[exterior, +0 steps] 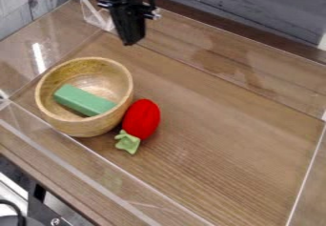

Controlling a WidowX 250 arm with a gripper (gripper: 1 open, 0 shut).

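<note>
My gripper [128, 34] is at the top centre-left of the camera view, dark and raised above the back of the table, shut with nothing visible between its fingers. Below it to the left, a round wooden bowl [109, 72] holds a green block [86, 100]. A red object with a pale green leafy end [143, 117], like a toy strawberry or radish, lies just outside the bowl to its lower right.
The wooden tabletop [235, 134] is clear across the right and middle. A wall or ledge [268, 1] runs along the back, and a pale panel stands at the upper left.
</note>
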